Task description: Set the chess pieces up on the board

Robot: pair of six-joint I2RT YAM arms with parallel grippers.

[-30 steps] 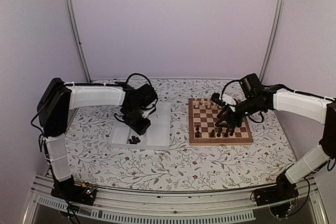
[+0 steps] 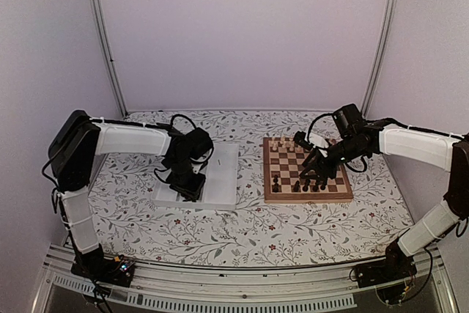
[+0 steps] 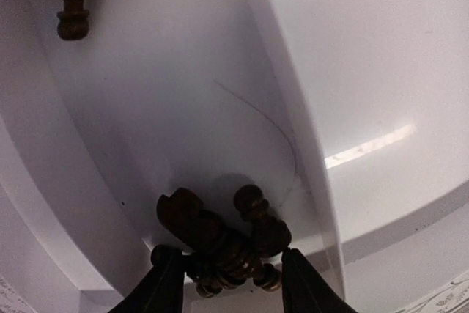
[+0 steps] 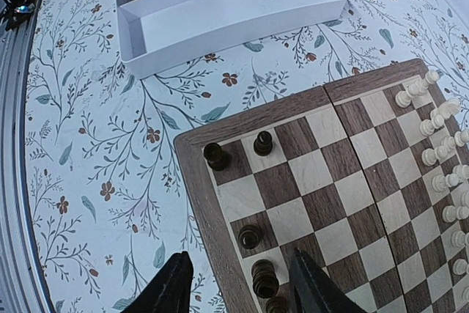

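Inside the white tray (image 2: pixel 226 174), my left gripper (image 2: pixel 193 194) is low at the near end of the middle compartment. In the left wrist view its fingers (image 3: pixel 163 287) stand apart around a pile of dark chess pieces (image 3: pixel 220 243); whether any piece is gripped does not show. Another dark piece (image 3: pixel 73 5) lies at that view's upper left. My right gripper is open above the near side of the chessboard (image 4: pixel 335 185), with nothing held. Several dark pieces (image 4: pixel 250 237) stand along the board's near edge, and white pieces (image 4: pixel 443 149) line the far side.
A divider wall (image 3: pixel 293 100) splits the tray, and its right compartment (image 4: pixel 212 23) is nearly empty. Patterned tablecloth (image 2: pixel 250 236) lies clear between tray and board and in front of them. The board's middle squares are free.
My left gripper has come down over the dark pieces at the tray's near end, which were uncovered a second ago. The right arm stays still.
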